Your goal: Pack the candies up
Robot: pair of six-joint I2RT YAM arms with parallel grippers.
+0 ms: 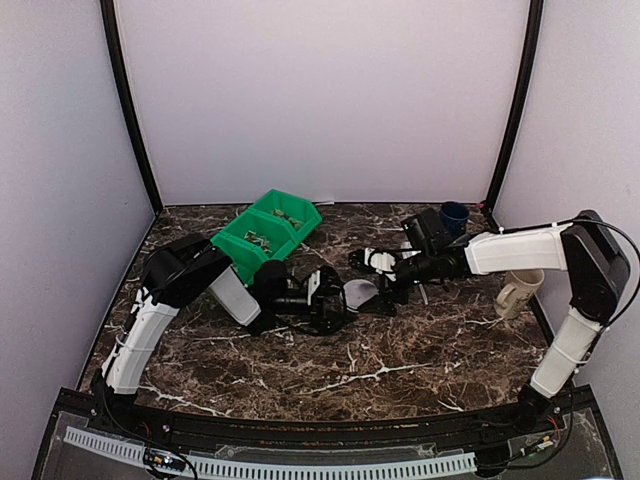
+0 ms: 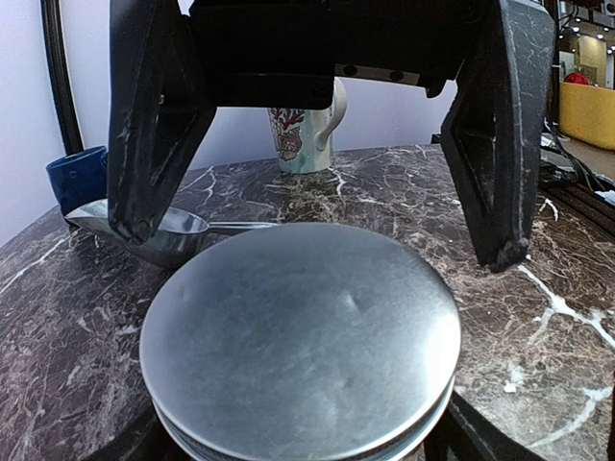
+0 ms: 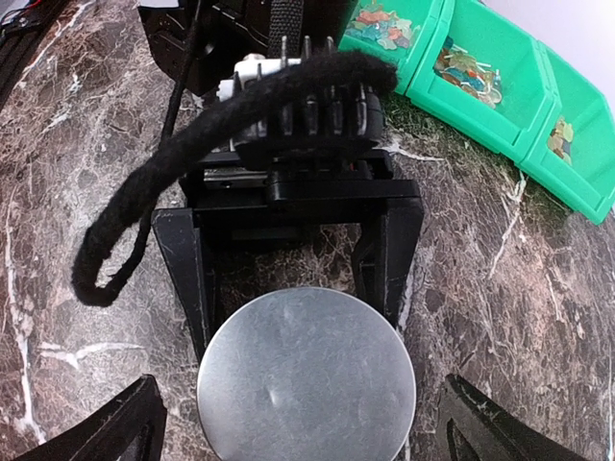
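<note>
A round silver lid (image 1: 361, 293), atop a container mostly hidden beneath it, lies at the table's middle between both grippers. My left gripper (image 1: 344, 302) stands open at its left, a finger (image 3: 192, 279) on either side of the container, tips hidden by the lid. From the right, my right gripper (image 1: 370, 284) is open over the lid; in the left wrist view its fingers (image 2: 495, 173) straddle the lid's far side. Whether either touches cannot be told. Candies (image 3: 468, 74) lie in the compartments of a green bin (image 3: 500, 134) behind the left arm.
A metal scoop (image 2: 159, 235) rests near the blue cup (image 1: 453, 217) at the back right. A patterned mug (image 1: 518, 292) stands under the right forearm. The front of the table is bare.
</note>
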